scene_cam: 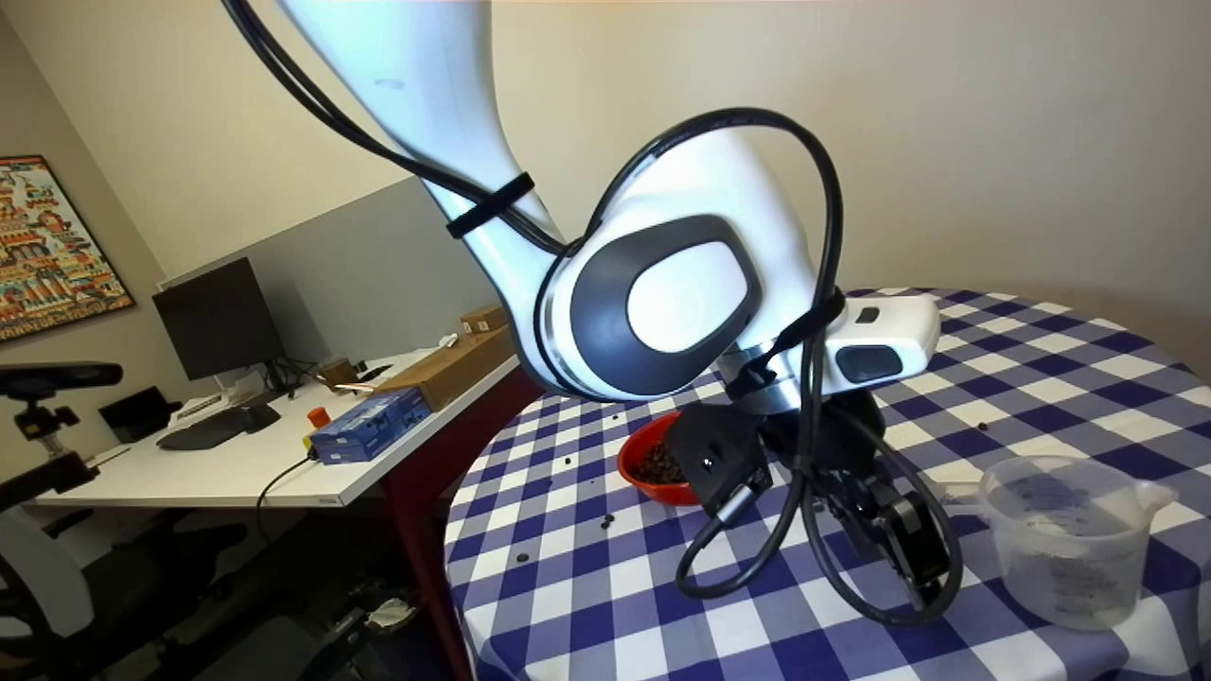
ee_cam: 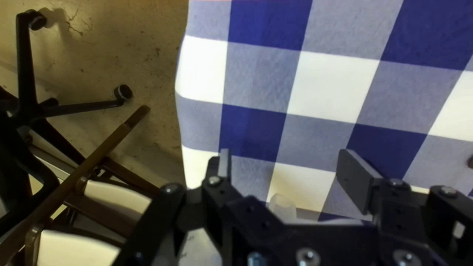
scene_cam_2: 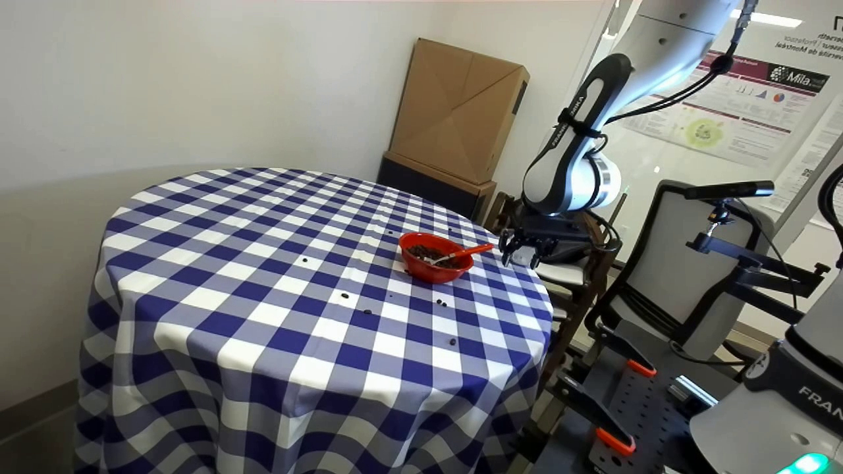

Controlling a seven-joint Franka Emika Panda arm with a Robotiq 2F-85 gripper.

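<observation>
A clear plastic measuring cup [scene_cam: 1064, 545] stands upright near the table edge in exterior view 1, spout to the right, with its handle [scene_cam: 960, 492] toward my gripper [scene_cam: 921, 573]. Low over the cloth, the gripper appears just beside the cup, partly covered by its cables. In the wrist view my gripper is open, its fingers [ee_cam: 357, 177] well apart. A translucent piece, probably of the cup [ee_cam: 282, 206], shows low between them; contact cannot be judged. The red bowl [scene_cam_2: 434, 272] holds dark beans and a red-handled spoon [scene_cam_2: 466, 253].
Several dark beans lie scattered on the checked tablecloth [scene_cam_2: 261, 316]. The table's edge is close to the gripper, and a wooden chair [ee_cam: 84, 170] stands below it. Much of the table beyond the bowl is clear.
</observation>
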